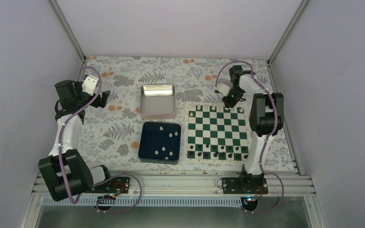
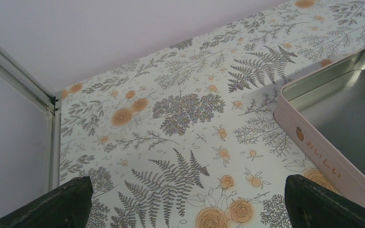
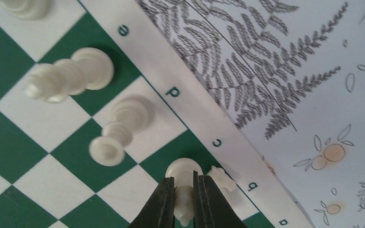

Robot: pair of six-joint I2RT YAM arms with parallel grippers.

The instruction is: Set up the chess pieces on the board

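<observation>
My right gripper is shut on a slim white piece [image 3: 184, 204], whose round base shows over the green square by the letter c. Whether that base touches the board [image 3: 38, 190] cannot be told. Beside it, toward b, a white knight-like piece [image 3: 222, 179] is partly covered by the fingers. On the d square stands a white piece with a rounded top [image 3: 119, 130], and on e a taller one [image 3: 71, 76]. From above, the right gripper [image 1: 228, 104] is at the board's far edge. My left gripper is open and empty, away at the left.
Several white pieces lie in the dark blue tray [image 1: 159, 160] left of the board. Behind it sits an empty metal-lined box [image 1: 158, 116]. Dark pieces [image 1: 214, 155] fill the board's near rows. Its middle is clear, and so is the patterned table [image 1: 119, 85] at left.
</observation>
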